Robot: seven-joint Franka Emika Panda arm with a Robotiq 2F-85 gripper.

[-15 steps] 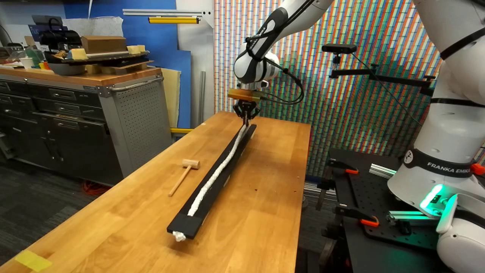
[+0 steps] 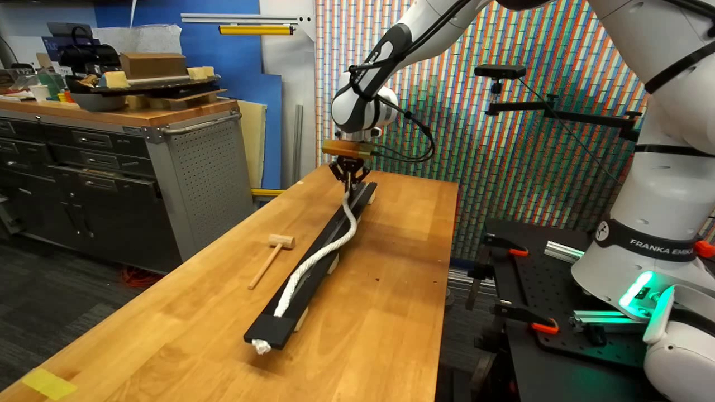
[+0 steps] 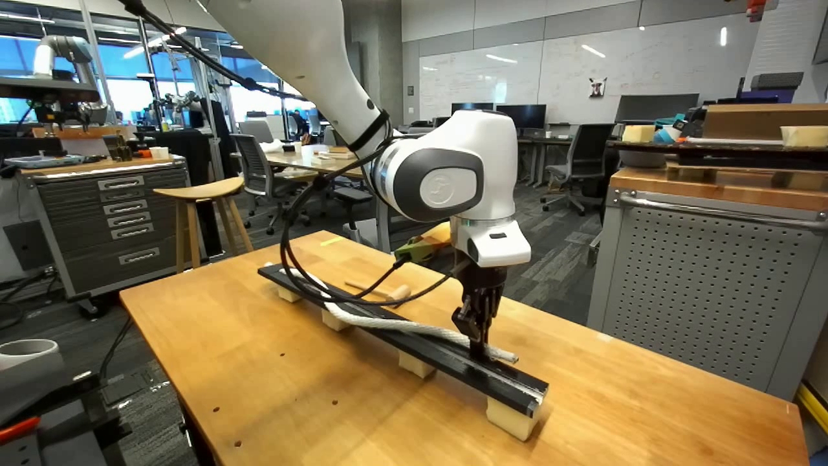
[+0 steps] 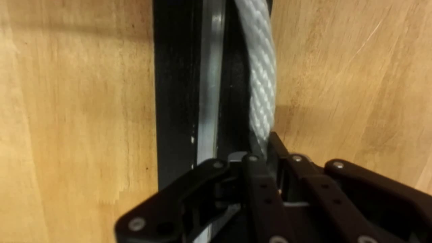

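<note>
A long black board (image 2: pixel 365 195) with a pale groove (image 4: pixel 210 85) down its middle rests on wooden blocks. The white rope (image 2: pixel 324 252) comes out of the board's near end and curves along its top. My gripper (image 2: pixel 349 187) is at the far part of the board, shut on the rope close to its free end. In the wrist view the rope (image 4: pixel 262 77) runs down between the fingers, to the right of the groove and not in it. In exterior view 2 a short rope end (image 3: pixel 504 356) sticks out past the gripper (image 3: pixel 479 353), low over the board.
A wooden mallet (image 2: pixel 273 255) lies on the table (image 2: pixel 375 335) left of the board. Wooden blocks (image 3: pixel 508 417) support the board from below. The table to the right of the board is clear.
My gripper has moved left and lower with the rope's end. The rope, nearly straight before, now bows out to the right in its middle. The board has shifted slightly.
</note>
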